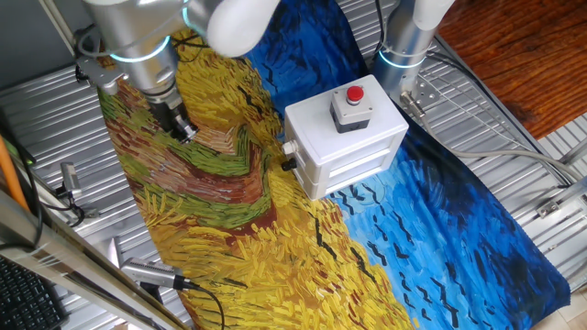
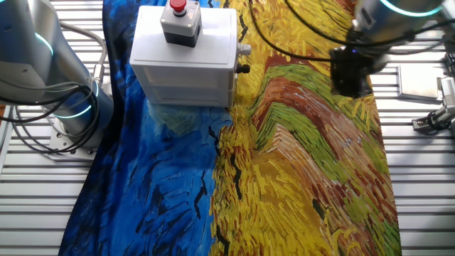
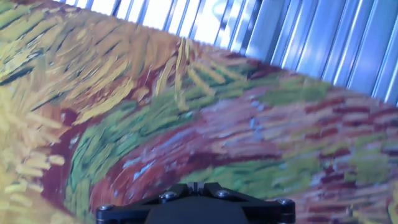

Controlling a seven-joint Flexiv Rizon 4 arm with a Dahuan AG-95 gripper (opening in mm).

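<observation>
My gripper shows at the bottom of the wrist view, its black fingers drawn together at the middle with nothing visible between them. In exterior view 1 the gripper [image 1: 187, 135] hangs over the green and brown part of a painted cloth [image 1: 238, 257]. Exterior view 2 has the gripper [image 2: 350, 82] blurred at the upper right, above the same cloth [image 2: 284, 206]. A white box [image 1: 344, 137] stands on the cloth, to the right of the gripper in exterior view 1. On its top sits a grey button unit with a red button [image 1: 355, 94].
The box is the only sizeable object standing on the cloth. Ribbed metal table [image 1: 55, 119] surrounds it. A robot base [image 1: 399, 69] rises behind the box. A silver cylindrical device [image 1: 151, 273] with a cable lies at the cloth's near left edge. Cables [image 2: 284, 50] cross exterior view 2.
</observation>
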